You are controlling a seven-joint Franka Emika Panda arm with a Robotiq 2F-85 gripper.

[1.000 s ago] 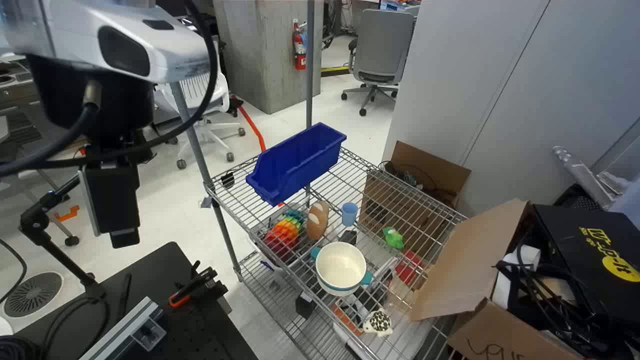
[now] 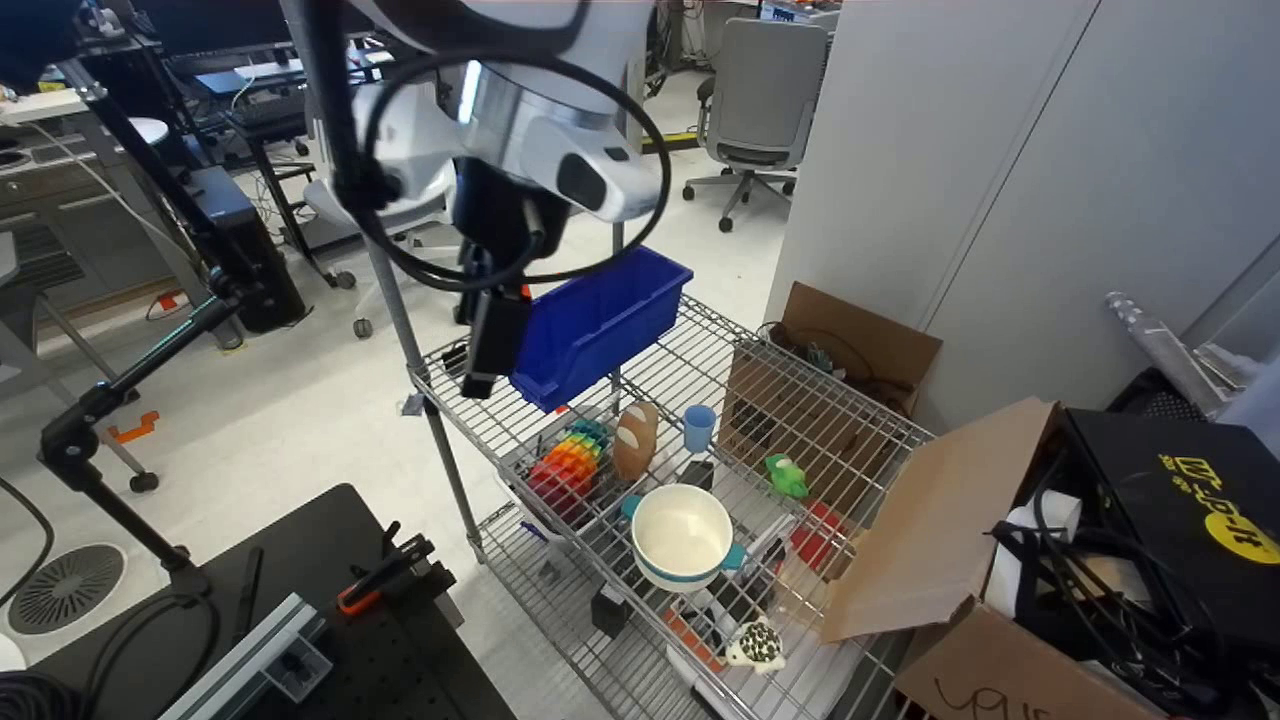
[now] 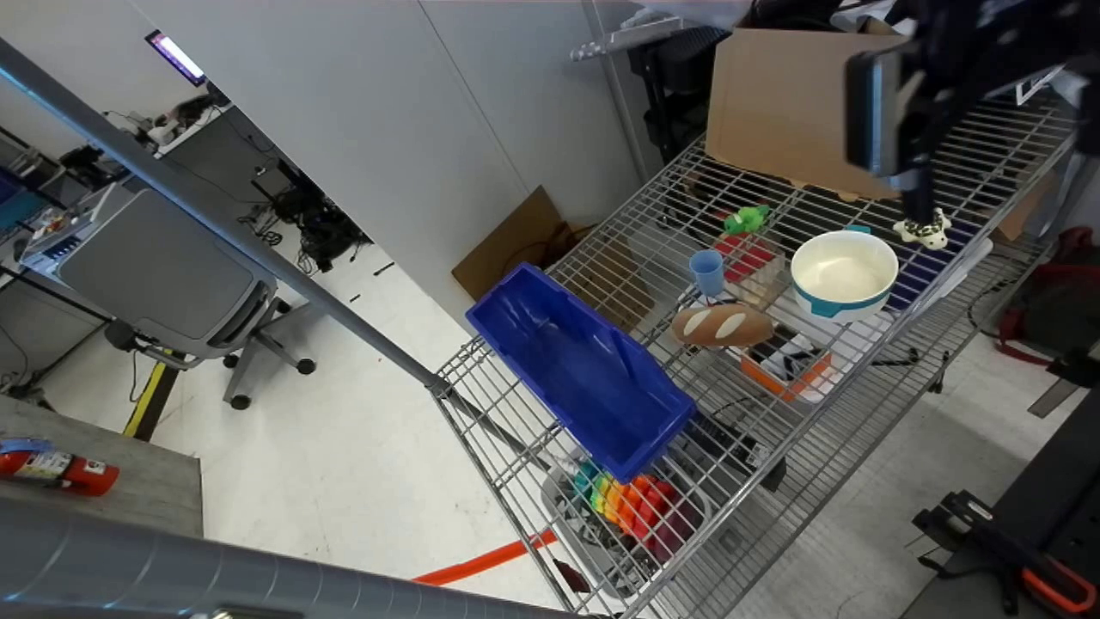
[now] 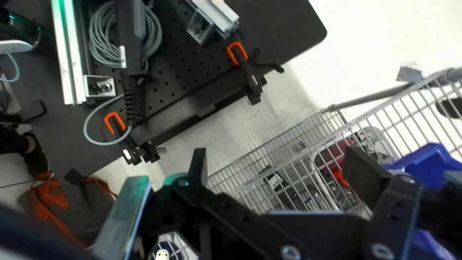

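Note:
My gripper (image 2: 482,382) hangs in the air near the rack's left corner in exterior view 1, overlapping the blue bin (image 2: 618,318) there. Wide apart in the wrist view, its fingers (image 4: 199,167) have nothing between them. On the wire rack (image 3: 516,469) rest a white pot with teal handles (image 2: 681,536), a brown bread loaf (image 3: 724,325), a light blue cup (image 3: 707,272), a green toy (image 2: 786,476) and a spotted toy (image 2: 756,646). Exterior view 2 shows the bin (image 3: 583,361) empty. In that view the gripper (image 3: 895,134) is blurred at upper right.
An open cardboard box (image 2: 918,540) with black gear stands at the rack's right end. A dark bench (image 4: 186,73) with clamps and cable lies across a floor gap from the rack. A grey post (image 3: 309,284) rises from the rack corner.
In exterior view 1 the arm and gripper have moved right, from above the floor and bench side to in front of the blue bin. The objects on the rack have stayed put.

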